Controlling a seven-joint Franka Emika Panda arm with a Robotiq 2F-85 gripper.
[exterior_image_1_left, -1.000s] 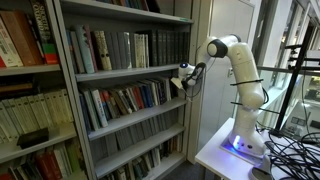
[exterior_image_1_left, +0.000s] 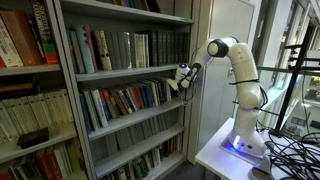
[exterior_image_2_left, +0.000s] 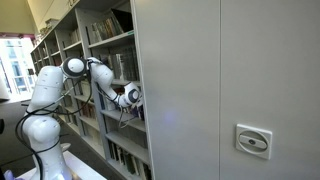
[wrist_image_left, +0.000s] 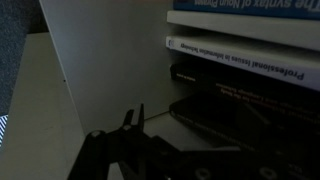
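Note:
My gripper stands open in the dark lower part of the wrist view. One fingertip (wrist_image_left: 129, 119) shows near the grey shelf side panel (wrist_image_left: 95, 55). Just ahead is a row of books: a blue one (wrist_image_left: 260, 6), a white one (wrist_image_left: 240, 55) and a black one (wrist_image_left: 240, 88). A further black book (wrist_image_left: 205, 115) lies closest to the fingers, partly lost in shadow and behind the gripper. In exterior view 1 the gripper (exterior_image_1_left: 178, 86) is at the right end of a middle shelf. Exact contact with the books cannot be made out.
The bookcase (exterior_image_1_left: 125, 73) has several shelves of upright books. Its tall side panel (exterior_image_2_left: 180, 90) closes off the shelf end beside the gripper. The arm's base stands on a white table (exterior_image_1_left: 222, 158), with loose black cables (exterior_image_1_left: 290, 155) on the right.

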